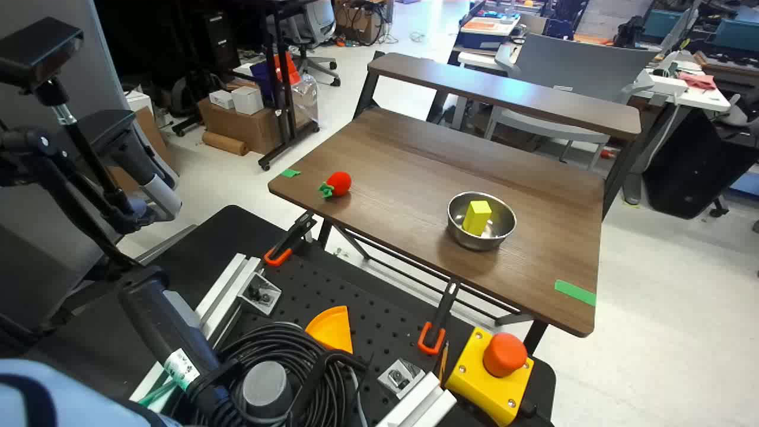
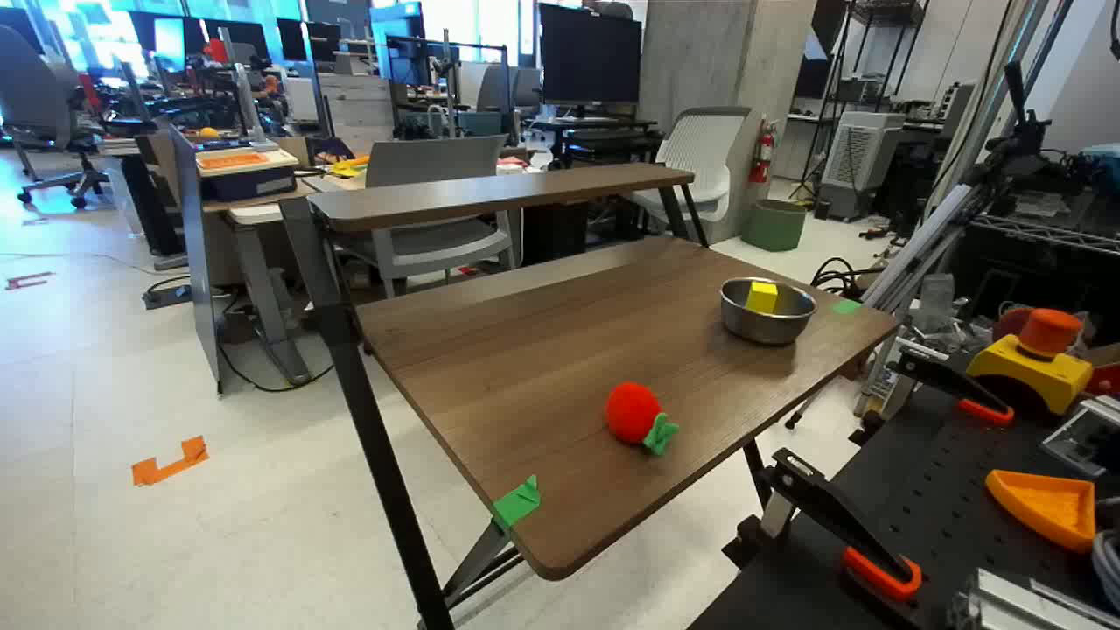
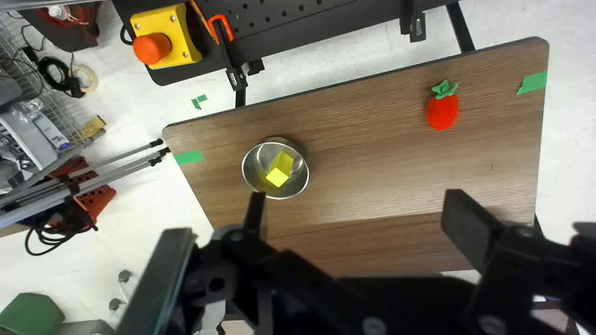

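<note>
A yellow block (image 1: pixel 477 216) stands inside a metal bowl (image 1: pixel 456 231) on the right half of the brown table in exterior view 1. A red plush fruit with green leaves (image 1: pixel 339 184) lies on bare wood near the table's other end. From above, the wrist view shows the bowl (image 3: pixel 304 179) with the block (image 3: pixel 281 168) in it, and the red fruit (image 3: pixel 442 113) at upper right. My gripper is open high over the table, its fingers wide apart and nothing between them. Neither exterior view shows the gripper.
A raised shelf (image 1: pixel 498 89) runs along the table's back edge. Black clamps with orange handles (image 2: pixel 840 525) sit on the pegboard bench in front, beside an emergency-stop box (image 1: pixel 491 370). Green tape (image 1: pixel 574 292) marks the table (image 1: pixel 398 213); its middle is clear.
</note>
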